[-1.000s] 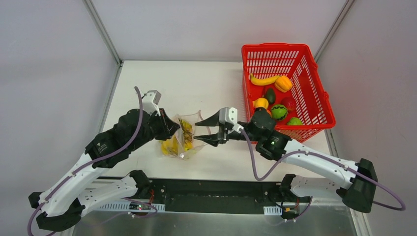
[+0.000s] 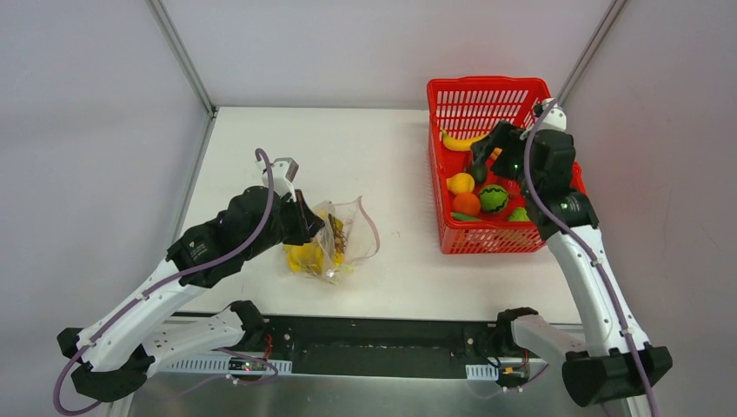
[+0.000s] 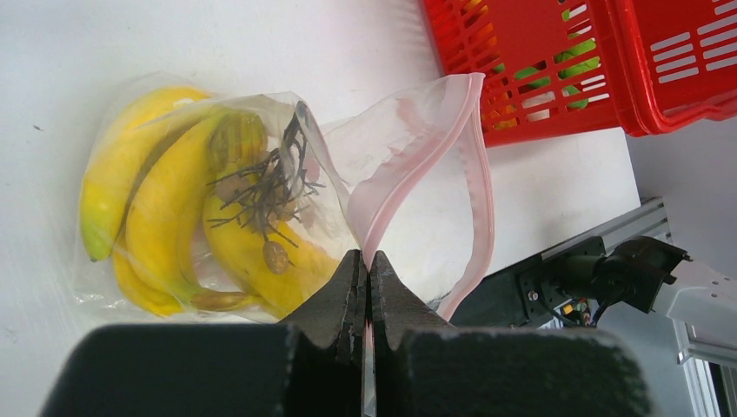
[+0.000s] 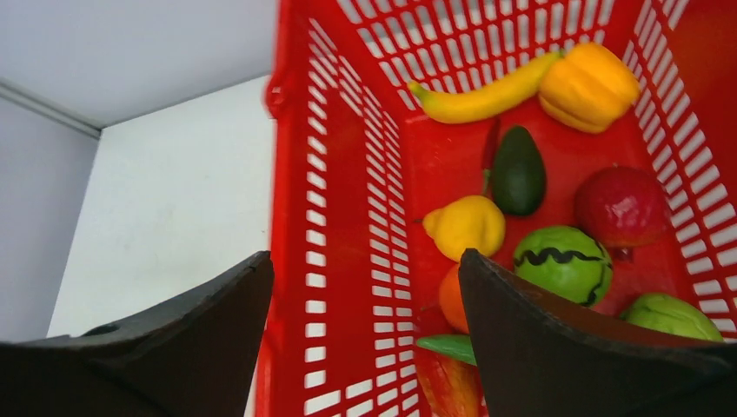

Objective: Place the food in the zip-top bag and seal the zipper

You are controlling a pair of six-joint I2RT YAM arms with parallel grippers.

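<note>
The clear zip top bag [image 3: 417, 130] lies on the white table with its pink-edged mouth spread toward the basket. Inside it are yellow bananas [image 3: 174, 200] and a dark-stemmed bunch [image 3: 269, 182] with a few brownish round fruits. My left gripper is shut on the near edge of the bag's mouth, and the film runs between its fingertips. Over the red basket [image 2: 487, 246] hangs my right gripper [image 2: 479, 153]. Its fingers [image 4: 222, 304] stand apart in the right wrist view, with nothing between them except the basket's side wall and some of the fruit seen beyond.
The basket holds a yellow banana [image 4: 487, 97], an orange pepper [image 4: 591, 87], an avocado [image 4: 519, 172], a lemon [image 4: 469, 228], a watermelon [image 4: 563, 261], a red fruit [image 4: 619, 204] and more. Its walls rise around them. Bare table [image 2: 348, 148] lies behind the bag.
My right gripper has left the bag's mouth and swung right and back, over the basket. The left gripper shifted slightly right.
</note>
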